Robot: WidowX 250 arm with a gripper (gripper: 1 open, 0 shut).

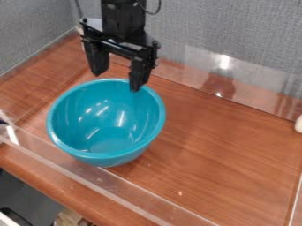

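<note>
A large turquoise bowl (pixel 105 134) sits on the wooden table, left of the middle. My black gripper (pixel 117 72) hangs over the back of the bowl with its two fingers spread wide and open, the right one close to the bowl's back rim, the left one above and behind it. Nothing shows between the fingers, and the bowl's inside looks empty.
Bare table (pixel 221 168) fills the right side. Clear panels edge the table at back and front. Grey padded walls stand behind. A small white object (pixel 298 124) shows at the right edge. The table's front edge is at lower left.
</note>
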